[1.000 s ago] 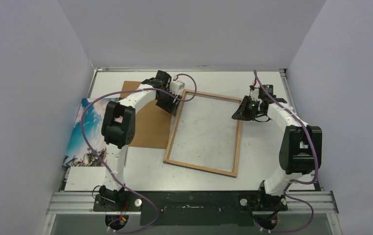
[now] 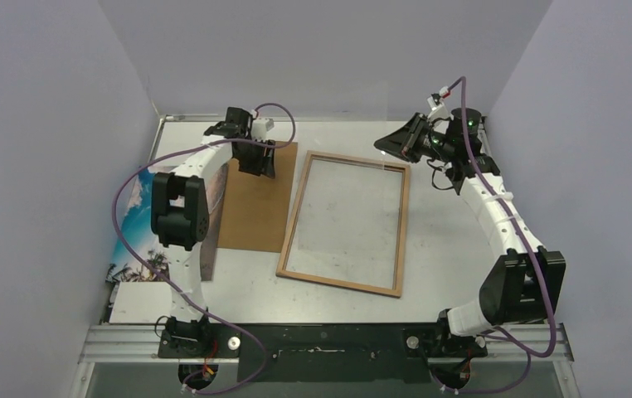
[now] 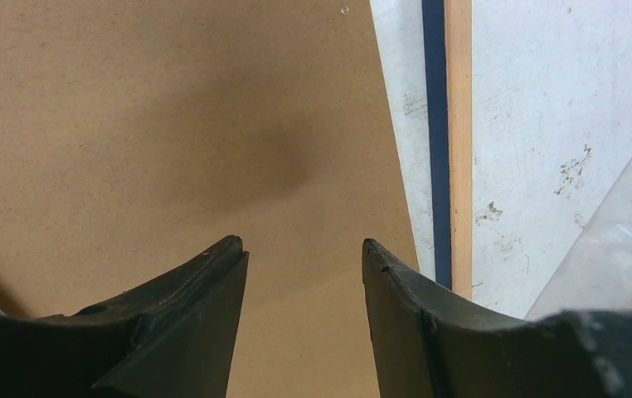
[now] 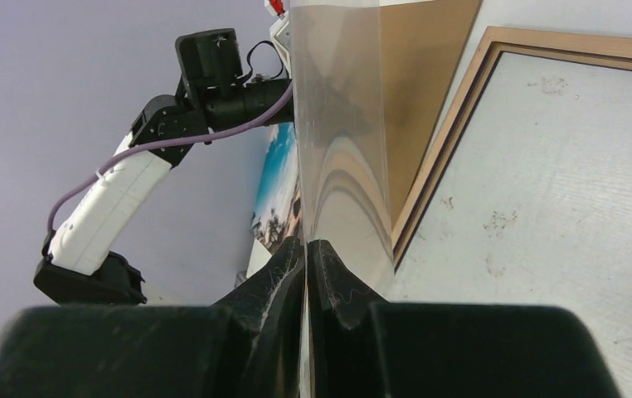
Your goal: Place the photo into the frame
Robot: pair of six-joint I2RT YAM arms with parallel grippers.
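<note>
The wooden frame (image 2: 337, 283) lies flat on the table, its opening showing bare white tabletop. Left of it is the brown backing board (image 2: 250, 217), and farther left the beach photo (image 2: 134, 228), partly covered by my left arm. My left gripper is open above the brown board with nothing between its fingers. Raised over the frame's far right corner, my right gripper is shut on a clear plastic sheet (image 4: 342, 108), which hangs from its fingertips. Part of the clear sheet (image 3: 628, 257) also shows in the left wrist view.
A white piece (image 2: 143, 302) lies at the near left corner, below the photo. Grey walls (image 2: 51, 149) close in the sides and back. The table is clear to the right of the frame.
My right gripper has risen and moved back and slightly left, with the clear sheet faintly visible. My left gripper has moved from the frame's left edge back and left, over the brown board.
</note>
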